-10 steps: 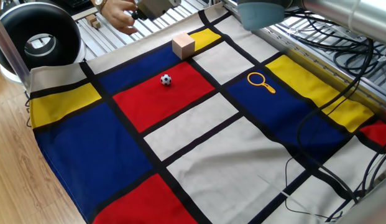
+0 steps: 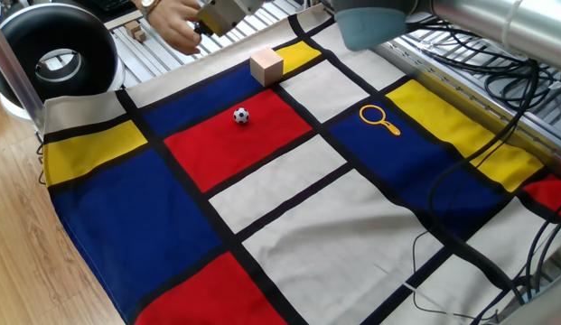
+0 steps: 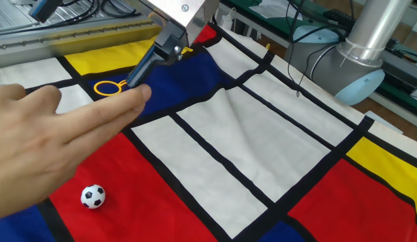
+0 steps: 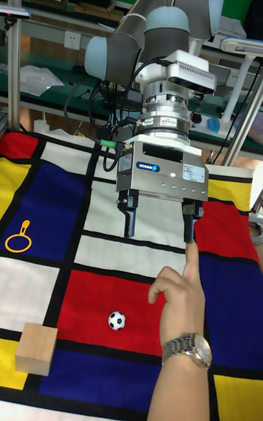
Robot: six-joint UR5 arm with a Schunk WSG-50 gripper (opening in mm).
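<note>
My gripper (image 4: 158, 235) hangs above the cloth, fingers apart and nothing between them. A person's hand (image 4: 180, 296) reaches in, and its index fingertip appears to touch the finger (image 4: 188, 222) on the right of that view. A small black-and-white football (image 2: 241, 116) rests on a red patch. Near the cloth's edge sits a pale wooden cube (image 2: 266, 68), across blue and yellow patches. The yellow magnifying-glass shape (image 2: 393, 129) lies on a blue patch. In exterior view 2 a gripper finger (image 3: 144, 67) and the hand partly overlap that yellow shape (image 3: 98, 88).
A cloth (image 2: 325, 226) of coloured blocks with black bands covers the table, its middle free of objects. Black cables (image 2: 510, 90) hang over the right edge in exterior view 1. A black round object (image 2: 90, 41) stands off the cloth at the left.
Arm and gripper have shifted slightly lower in exterior view 1, and the person's hand has moved a little with them. Ball, cube and yellow shape stay where they were.
</note>
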